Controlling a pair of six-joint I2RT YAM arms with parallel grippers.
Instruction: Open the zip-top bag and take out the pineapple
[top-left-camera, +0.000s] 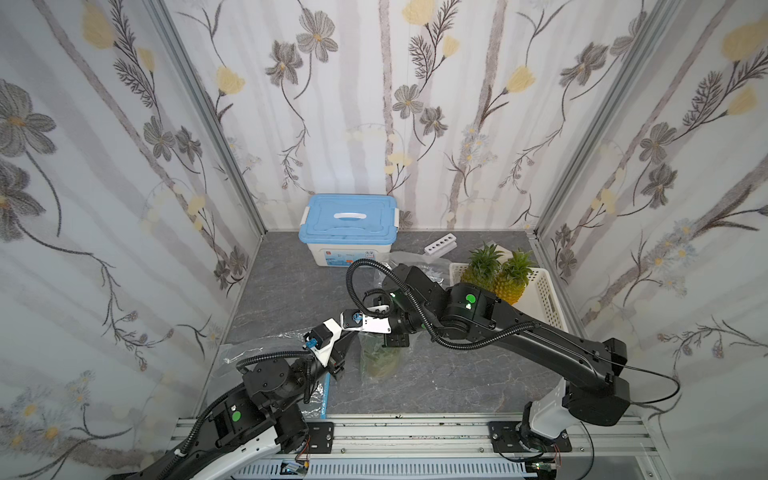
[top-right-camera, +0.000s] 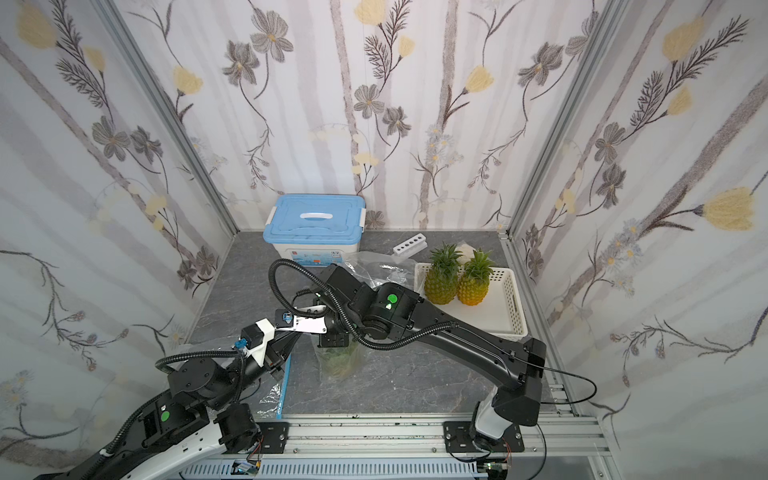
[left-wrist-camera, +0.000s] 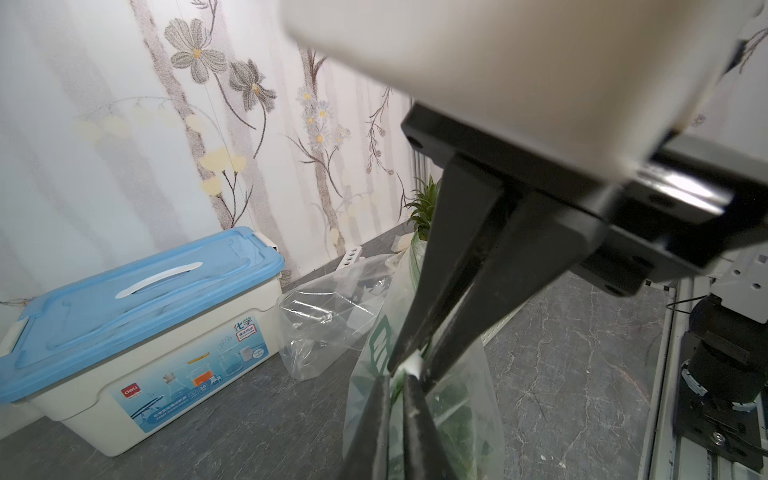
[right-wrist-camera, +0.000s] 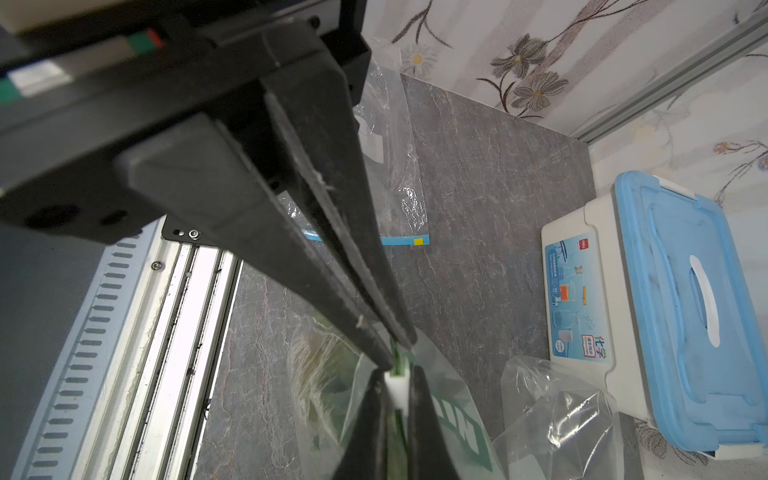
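The zip top bag (top-left-camera: 380, 364) is clear with green print, and its mouth is held up around both grippers. Blurred greenish contents show through its wall; the pineapple's shape is unclear there. A white zip slider (right-wrist-camera: 397, 389) sits at the bag's green zip strip, between the fingertips of my right gripper, which is shut on it. Coming from the opposite side, my left gripper has its tips at the same spot. A narrow gap shows between its fingers, with the green strip there; no firm hold is visible.
A blue-lidded box (top-left-camera: 349, 228) stands at the back, beside an empty clear bag (left-wrist-camera: 336, 312). Two pineapples (top-right-camera: 475, 280) rest in a white basket (top-right-camera: 512, 308) on the right. Another flat bag with a blue zip (right-wrist-camera: 408, 240) lies under the left arm.
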